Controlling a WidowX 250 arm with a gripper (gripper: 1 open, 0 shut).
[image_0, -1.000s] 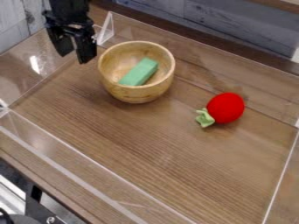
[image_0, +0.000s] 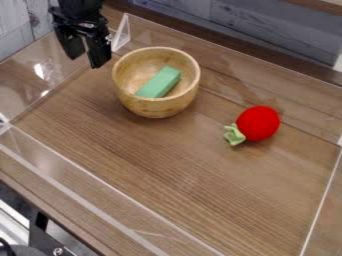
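Observation:
My black gripper (image_0: 88, 52) is at the upper left, open, just left of a light wooden bowl (image_0: 139, 108). A green block (image_0: 158, 83) lies inside the bowl. A red tomato-like object (image_0: 258, 122) with green leaves sits to the right on the wooden table (image_0: 187, 200).
The front half and the right side of the table are mostly clear. Something pale and transparent stands behind the gripper, too unclear to tell.
My gripper has moved slightly. The bowl, block and red object have not moved.

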